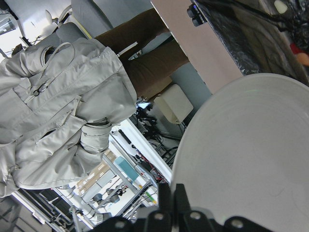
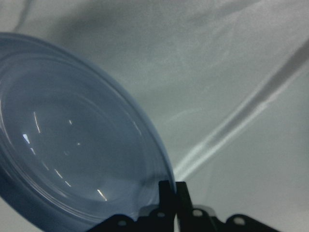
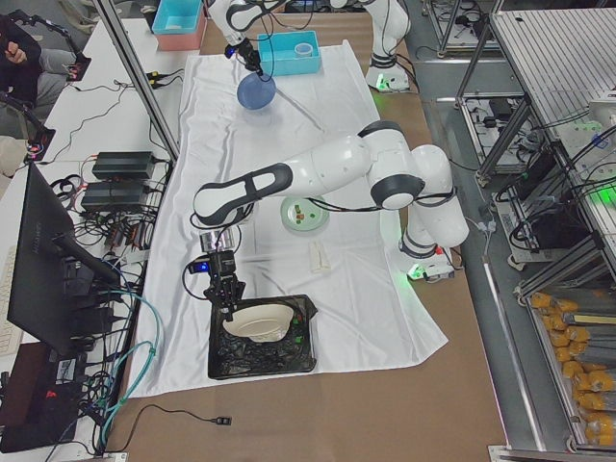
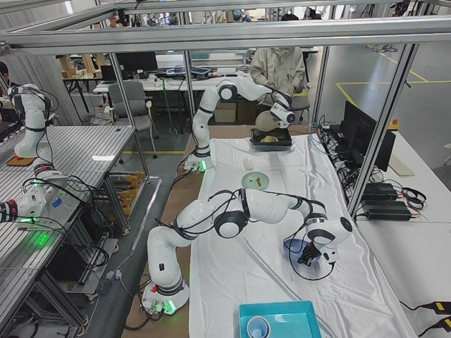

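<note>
In the left wrist view my left gripper is shut on the rim of a white plate, which is tilted. In the camera left view that plate is over the black bin, at my left gripper. My right gripper is shut on the rim of a blue plate, above the white cloth. The camera right view shows this blue plate partly hidden by the right arm.
A green plate with small items lies mid-cloth beside a pale flat piece. A turquoise bin holds a cup. A monitor and cables line one side; a person stands behind the black bin.
</note>
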